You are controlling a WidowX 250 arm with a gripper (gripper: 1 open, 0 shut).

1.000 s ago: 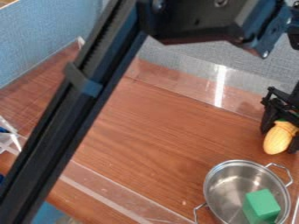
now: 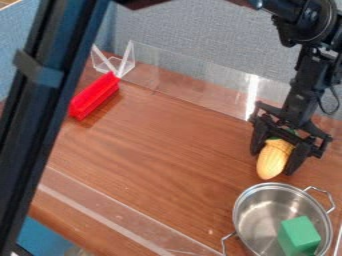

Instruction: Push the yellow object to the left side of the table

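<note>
The yellow object (image 2: pixel 273 160), long and rounded, lies on the right part of the wooden table (image 2: pixel 160 150), just behind the metal pot. My gripper (image 2: pixel 285 150) is down at table height around its far end, with dark fingers (image 2: pixel 315 148) showing on the right and left of it. Part of the yellow object is hidden by the gripper. Whether the fingers are closed on it or only stand against it does not show.
A metal pot (image 2: pixel 250 215) holding a green block (image 2: pixel 299 236) stands at the front right. At the far left lies a red object (image 2: pixel 94 96) near a clear plastic stand. Bare table stretches left of the yellow object. A dark beam (image 2: pixel 51 100) crosses the left foreground.
My gripper and the yellow object have moved left together from the right edge. The dark beam in the foreground has swung left, uncovering the red object and the stand.
</note>
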